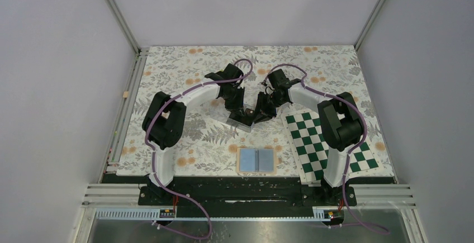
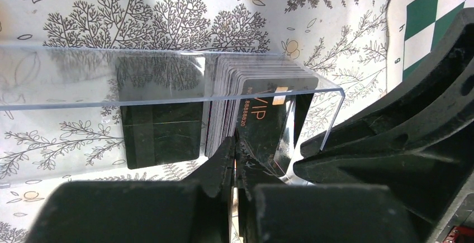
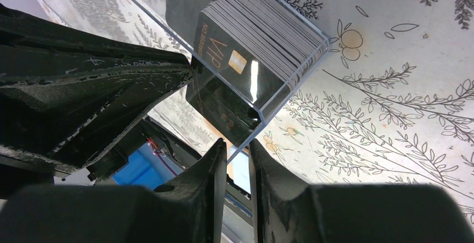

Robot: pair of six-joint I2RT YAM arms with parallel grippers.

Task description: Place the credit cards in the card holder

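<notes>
A clear acrylic box [image 2: 50,106] lies at the table's middle. Inside it, a tight row of grey-edged cards stands behind a black VIP card [image 2: 258,117], and a plain black card [image 2: 162,134] is beside the row. My left gripper is shut, its tips at the VIP card's lower edge; no card shows between them, and contact is unclear. At the same end of the box, my right gripper is parted a little, with the box's clear corner reaching between its fingers. A dark card [image 3: 223,112] leans below the VIP card there.
An open blue two-panel piece [image 1: 249,160] on a tan base lies near the front edge. A green-and-white checkered board [image 1: 304,142] is under the right arm. Patterned table is clear at front left. Both grippers are close together.
</notes>
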